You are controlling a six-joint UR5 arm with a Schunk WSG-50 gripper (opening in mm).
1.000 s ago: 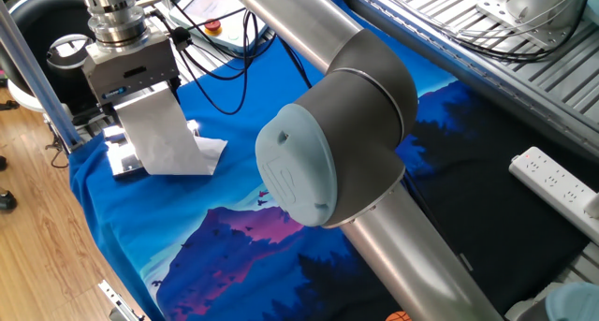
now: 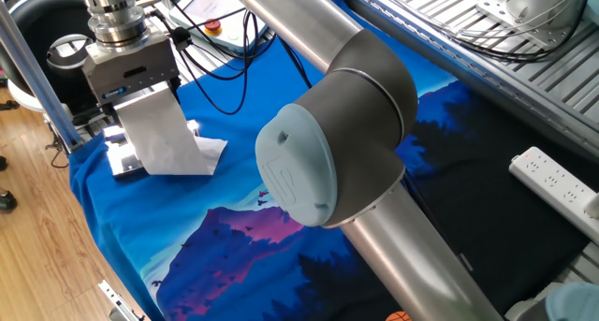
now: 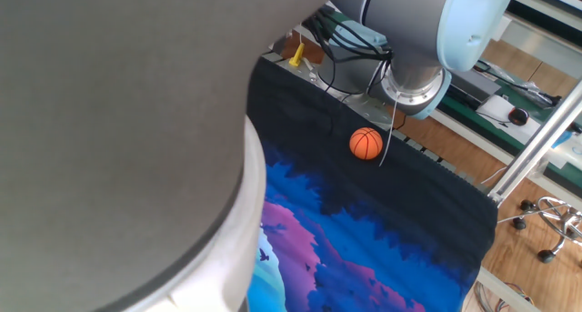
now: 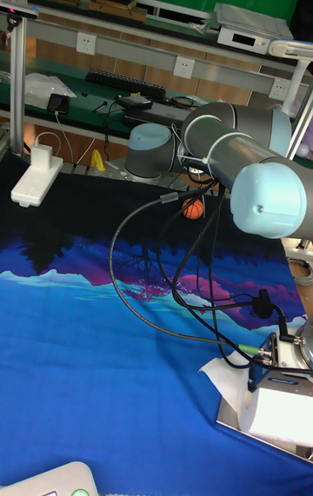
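At the upper left of exterior view 1, my gripper point(image 2: 138, 87) points down over the blue cloth. A white sheet of paper point(image 2: 164, 134) hangs in front of it, with its lower end spread on the cloth, hiding the fingers. Whether the fingers hold the paper cannot be told. Beneath and behind the sheet lies a shiny metal plate point(image 2: 122, 154). The same white paper point(image 4: 278, 417) shows at the right edge of exterior view 3, below the gripper body. An orange ball point(image 3: 366, 144) with black lines rests on the dark part of the cloth, far from the gripper.
The printed cloth point(image 4: 111, 357) is mostly bare in its middle. A white power strip point(image 2: 560, 181) lies along one side. Black cables point(image 4: 209, 283) loop over the cloth near the arm. A pendant with a red button point(image 2: 213, 26) sits behind the gripper.
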